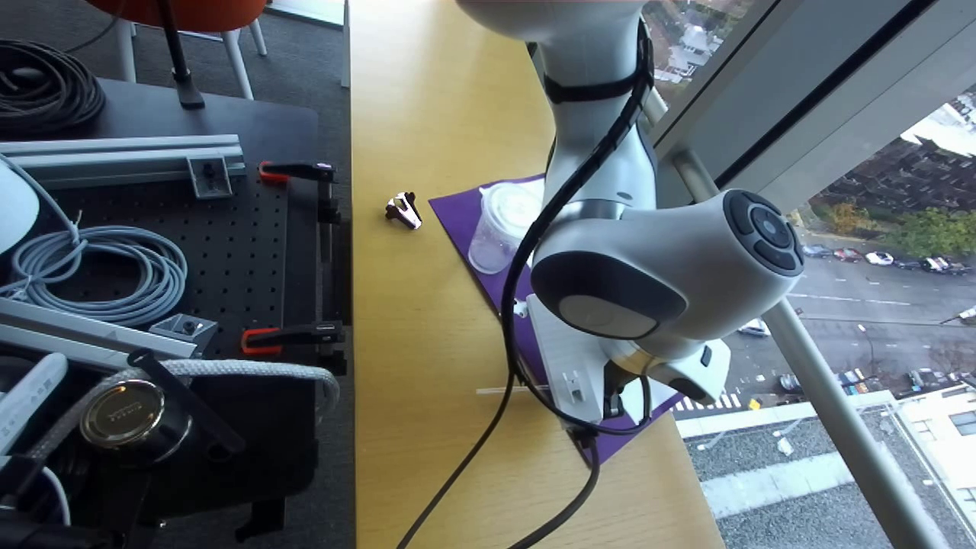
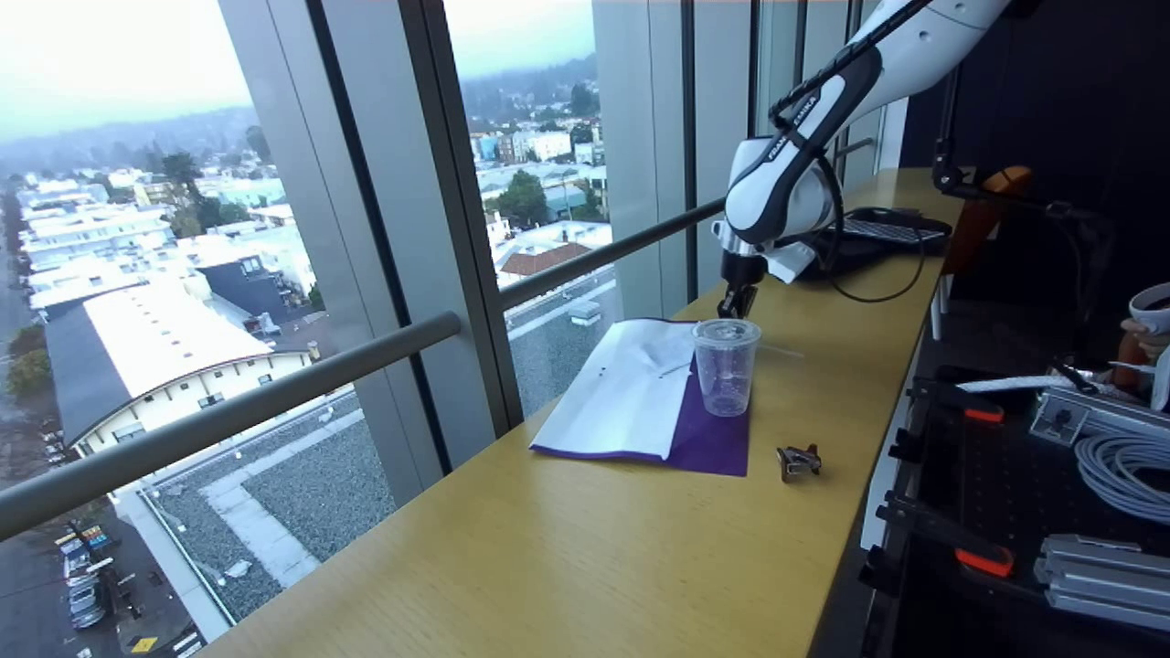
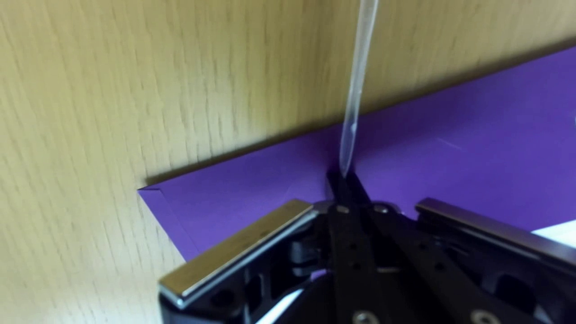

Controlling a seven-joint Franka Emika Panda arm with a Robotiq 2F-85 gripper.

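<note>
In the wrist view a thin clear straw runs down from the top edge to my gripper, whose black fingers are closed together on its lower end. Part of the straw shows as a pale line over the wood in exterior view 1. Below the fingers lies a purple folder with white paper on it. A clear lidded plastic cup stands upright on the folder, apart from the gripper.
A staple remover lies on the wooden table near the folder. A metal rail and windows border one side. Beyond the other edge stands a black cart with clamps and cables. The front of the table is clear.
</note>
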